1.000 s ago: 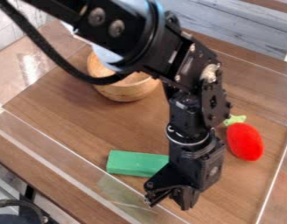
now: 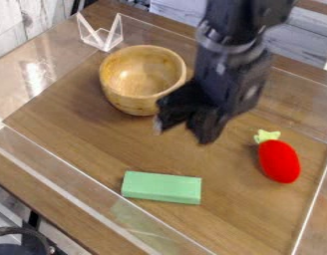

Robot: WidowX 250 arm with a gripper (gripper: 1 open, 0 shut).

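My gripper (image 2: 193, 120) is a motion-blurred dark shape in the upper middle of the camera view, just right of the wooden bowl (image 2: 127, 82); its fingers are too smeared to make out. A green block (image 2: 161, 187) lies on the wooden table (image 2: 87, 149) toward the front. A red plush vegetable with a green top (image 2: 279, 161) lies at the right.
A small clear holder (image 2: 101, 33) stands at the back left. Transparent rims edge the table at front and right. The wood left of and behind the green block is clear.
My arm has risen quickly from beside the green block at the front up toward the back, near the bowl. The block, bowl and red plush have stayed put.
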